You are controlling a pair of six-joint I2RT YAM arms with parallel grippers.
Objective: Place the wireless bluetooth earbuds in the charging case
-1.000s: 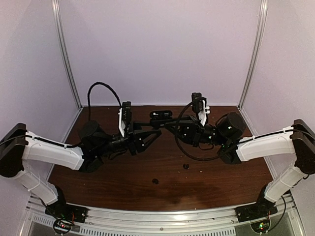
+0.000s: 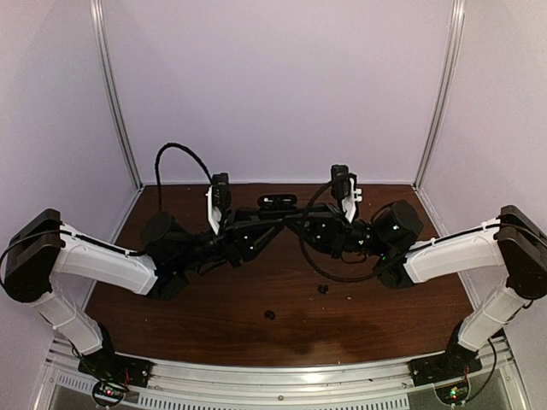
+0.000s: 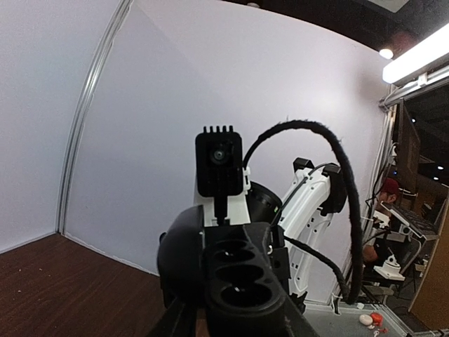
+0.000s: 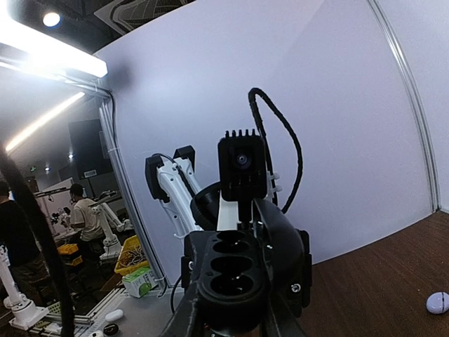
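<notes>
In the top view, the black charging case (image 2: 278, 202) is held up between the two arms. Its lid (image 3: 178, 254) stands raised on the far side, and the body (image 3: 245, 312) shows round hollows. My right gripper (image 2: 293, 224) is shut on the case from the right. From the left, my left gripper (image 2: 272, 232) reaches the case with its fingers part open; any contact is hard to make out. Two small dark pieces, likely the earbuds, lie on the table: one earbud (image 2: 269, 314) near the middle front, the other earbud (image 2: 322, 289) farther right.
Around the earbuds, the brown table (image 2: 188, 333) is clear. A looping black cable (image 2: 338, 278) hangs from the right arm near the right earbud. On the far side of the table lies a pale oval object (image 4: 438, 302). White walls enclose the workspace.
Over the last second, the left gripper and the case with the right gripper have come slightly closer together, so the left fingertips now overlap the case area. The earbuds have not moved.
</notes>
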